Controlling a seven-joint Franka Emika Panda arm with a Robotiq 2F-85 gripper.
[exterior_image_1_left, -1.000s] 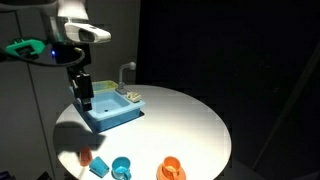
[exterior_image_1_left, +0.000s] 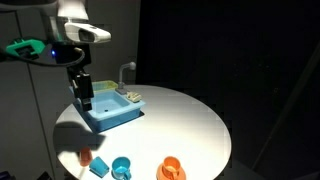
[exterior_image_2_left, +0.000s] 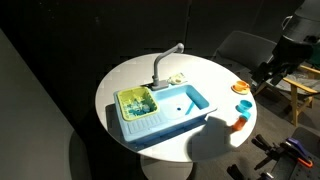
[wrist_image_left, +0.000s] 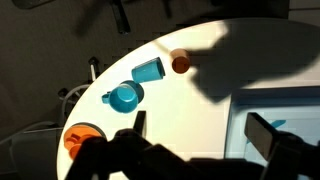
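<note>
High above the round white table, my gripper (exterior_image_1_left: 86, 101) stands open and empty. In the wrist view its dark fingers (wrist_image_left: 139, 124) are spread wide, with only bare tabletop between them. Below lie a blue mug (wrist_image_left: 122, 98), a blue cup-like piece (wrist_image_left: 149, 70) and a small orange-brown round object (wrist_image_left: 180, 62). Near the table's edge an orange mug (exterior_image_1_left: 172, 167) sits on an orange plate (exterior_image_1_left: 162, 174). A light-blue sink basin (exterior_image_2_left: 178, 122) takes up another part of the table; a small blue item (exterior_image_2_left: 190, 107) lies inside it.
A yellow-green rack (exterior_image_2_left: 124, 97) with things in it occupies one end of the basin. Behind the basin rises a grey faucet (exterior_image_2_left: 181, 48), with a small pale yellowish item (exterior_image_2_left: 177, 78) beside it. Much of the tabletop (exterior_image_1_left: 190, 120) is clear. A wooden chair (exterior_image_2_left: 296, 103) stands close by.
</note>
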